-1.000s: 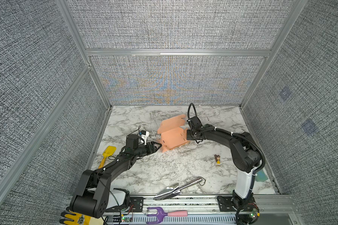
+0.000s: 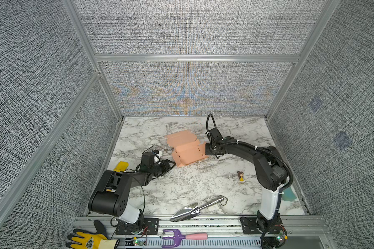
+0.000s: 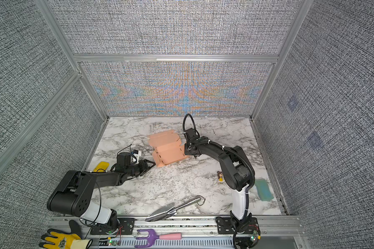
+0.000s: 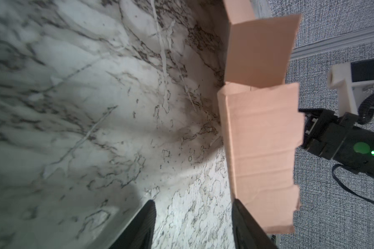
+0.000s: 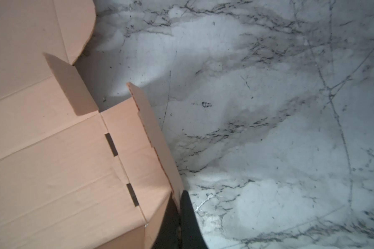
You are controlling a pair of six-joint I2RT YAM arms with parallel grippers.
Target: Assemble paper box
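Observation:
A salmon cardboard box [image 2: 189, 151], partly folded with several flaps raised, lies mid-table. My left gripper [image 2: 173, 164] is at its front-left corner; in the left wrist view its fingers stand apart beside a raised flap [image 4: 261, 153], with nothing seen between them. My right gripper is shut at the box's right side, its fingertips at the bottom end of a raised side flap [image 5: 158, 137]; whether that flap is pinched cannot be told.
A yellow scoop [image 2: 121, 166] lies left, a small figurine [image 2: 240, 176] and teal item [image 2: 288, 193] right, and a metal trowel [image 2: 197, 208] at the front. The central front table is mostly clear.
Since a second ago my left gripper has drawn slightly left and toward the front. The box's back panel has shifted left and lies flatter.

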